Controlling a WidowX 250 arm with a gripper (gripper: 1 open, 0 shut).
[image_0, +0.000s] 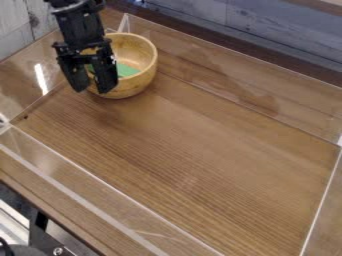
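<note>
A yellow-tan bowl (140, 56) sits at the upper left of the wooden table, with a green object (124, 70) inside it. My black gripper (86, 78) reaches down from the top over the bowl's left side, partly in front of it. Its fingertips are dark and small, and whatever may lie between them is hard to make out.
The wooden table (214, 150) is bare across its middle, right and front. A raised edge runs along the back, and a pale edge runs along the left. A dark object with a white part shows at the bottom left corner.
</note>
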